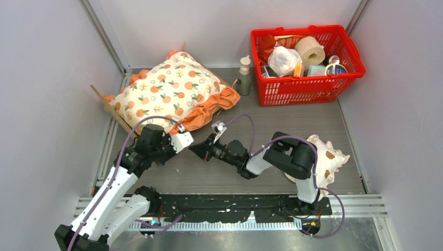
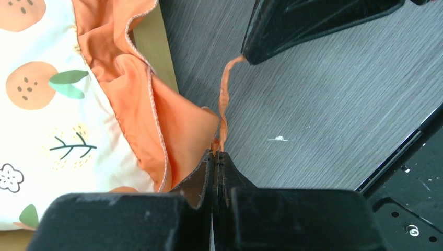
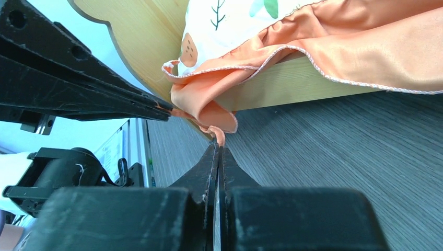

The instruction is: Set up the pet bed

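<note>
The fruit-print cushion (image 1: 162, 89) with orange frill lies on the wooden bed frame (image 1: 117, 115) at back left. My left gripper is at the frame's front corner, shut, with a thin orange tie (image 2: 223, 97) running into its fingertips. My right gripper is also shut on an orange tie end, just to the right of the left one. In the left wrist view the tie stretches between both grippers. In the top view both fingertips are small and partly hidden by the wrists.
A full red basket (image 1: 308, 92) stands at back right, a green pump bottle (image 1: 244, 78) beside the bed. A cream spotted cushion (image 1: 329, 162) lies at right, partly under my right arm. Bare floor (image 1: 277, 117) shows between them.
</note>
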